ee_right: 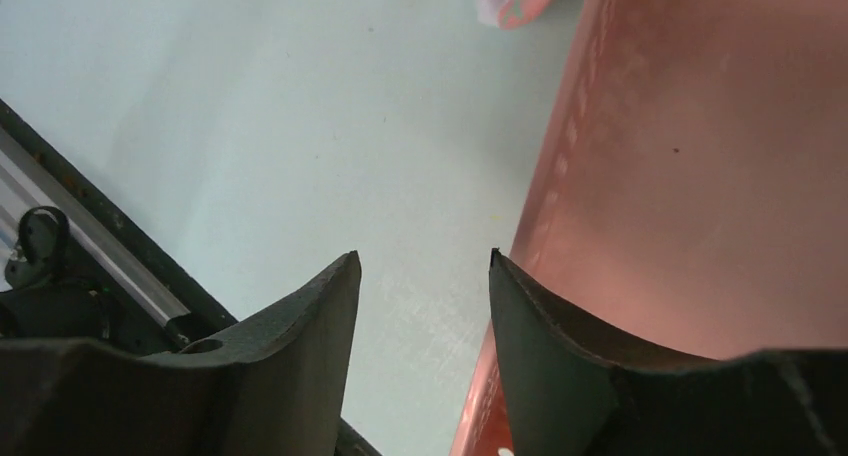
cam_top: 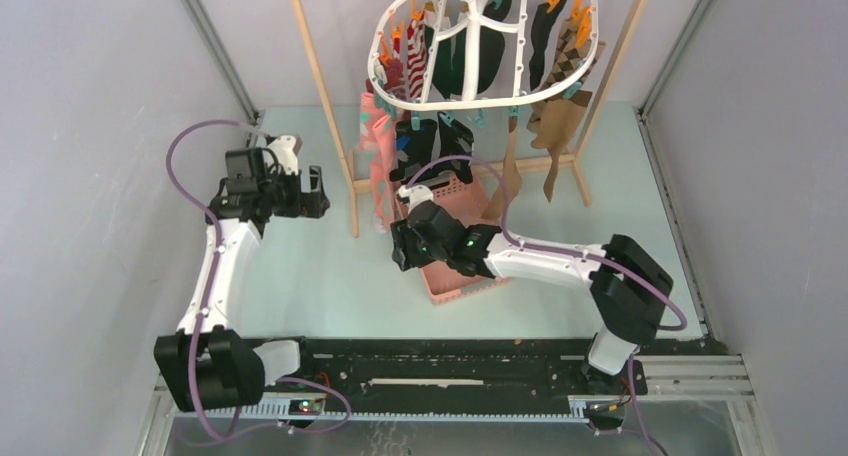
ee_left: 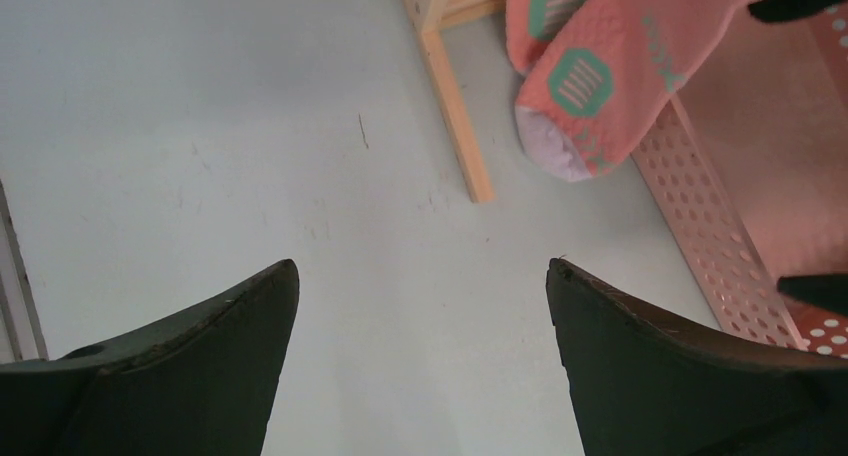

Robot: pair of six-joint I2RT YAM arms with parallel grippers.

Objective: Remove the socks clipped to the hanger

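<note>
Socks hang from clips on the white oval hanger [cam_top: 470,91] in the top view: striped, dark, brown and pink socks [cam_top: 383,146]. In the left wrist view a pink sock [ee_left: 630,86] hangs beside the basket. My left gripper [cam_top: 312,191] is open and empty, left of the pink socks. My right gripper [cam_top: 398,246] is over the left edge of the pink basket [cam_top: 450,286], below the pink socks, fingers apart with nothing between them.
A wooden stand [cam_top: 352,216] holds the hanger over the back of the table. The table [cam_top: 300,286] is clear at front left. Walls close in both sides.
</note>
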